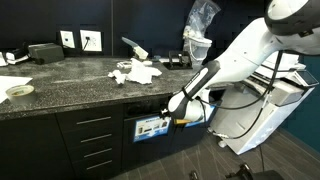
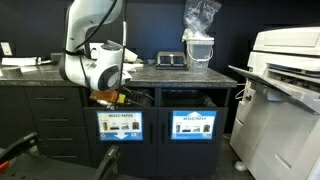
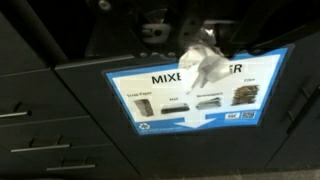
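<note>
Pinched in my gripper is a crumpled white paper (image 3: pixel 206 66), which hangs below the fingers in the wrist view. Behind it is a blue-and-white "MIXED PAPER" sign (image 3: pixel 150 100) on a dark cabinet front. From exterior view 2, the gripper (image 2: pixel 120 103) hangs low in front of the counter, close to the open bin slot above the left sign (image 2: pixel 120 126). More crumpled white paper (image 1: pixel 138 72) lies on the countertop (image 1: pixel 70 82).
A second bin opening (image 2: pixel 194 98) has its own sign (image 2: pixel 194 125) to the right. A tape roll (image 1: pixel 21 94) sits at the counter's left. The white printer (image 1: pixel 262 110) stands at the right. Open floor lies before the cabinets.
</note>
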